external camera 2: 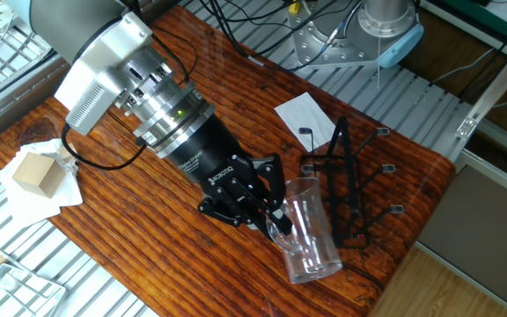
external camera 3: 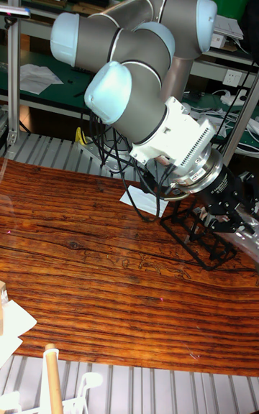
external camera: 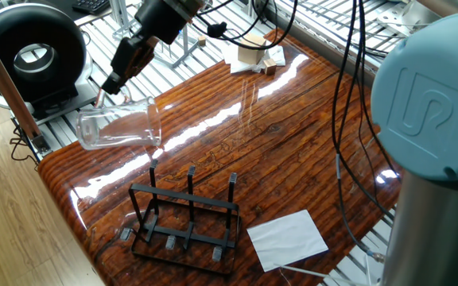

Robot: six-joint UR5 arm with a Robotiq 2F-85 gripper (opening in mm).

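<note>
A clear glass mug [external camera: 137, 125] hangs tipped on its side above the table's left part in exterior view 1. My gripper [external camera 2: 278, 226] is shut on the glass mug, apparently by its handle, which the fingers partly hide. In exterior view 2 the mug [external camera 2: 318, 249] lies beyond the fingertips, close beside the black wire rack [external camera 2: 349, 172] in that view. The rack [external camera: 185, 199] stands empty on the table, its upright prongs pointing up. Exterior view 3 shows only part of the mug [external camera 3: 247, 241], at the right edge.
On the wooden table [external camera: 293, 143], a white sheet [external camera: 288, 240] lies beside the rack. A wooden block [external camera 2: 39, 174] rests on white paper at the far end. Dark cables hang near the arm. The middle of the table is clear.
</note>
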